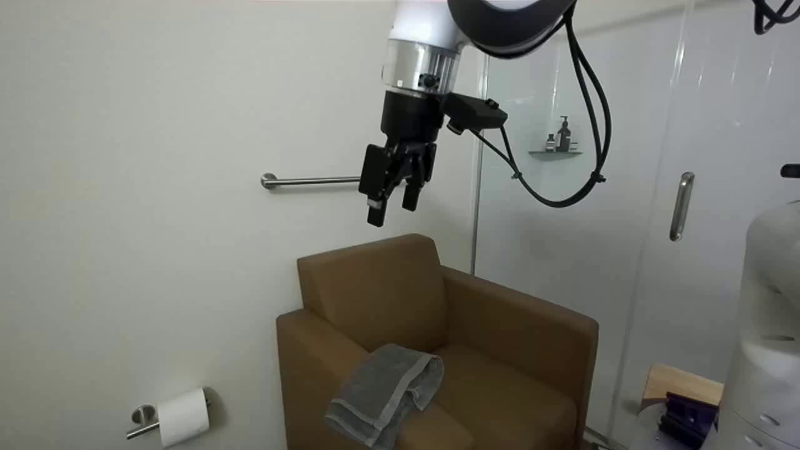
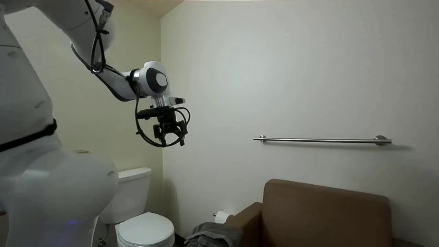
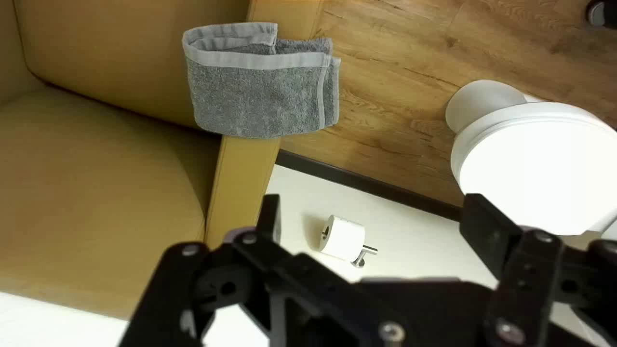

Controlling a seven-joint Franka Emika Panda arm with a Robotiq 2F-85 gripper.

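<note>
A folded grey towel (image 1: 390, 390) drapes over the arm of the brown armchair (image 1: 517, 315). From above, in the wrist view, the towel (image 3: 260, 95) hangs across the chair's narrow armrest (image 3: 243, 179). High over the chair, well apart from the towel, my gripper (image 1: 391, 211) points downward with its fingers spread. The wrist view shows a wide gap between the two fingers of the gripper and nothing held there. In exterior view 2 the towel (image 2: 214, 234) is partly cut off at the bottom edge.
A metal towel bar (image 2: 321, 140) with nothing on it is fixed to the wall above the chair. A toilet paper roll (image 3: 342, 238) hangs low on the wall. The white toilet (image 2: 144, 230) stands in the corner. A glass shower door (image 1: 570, 247) borders the chair's other side.
</note>
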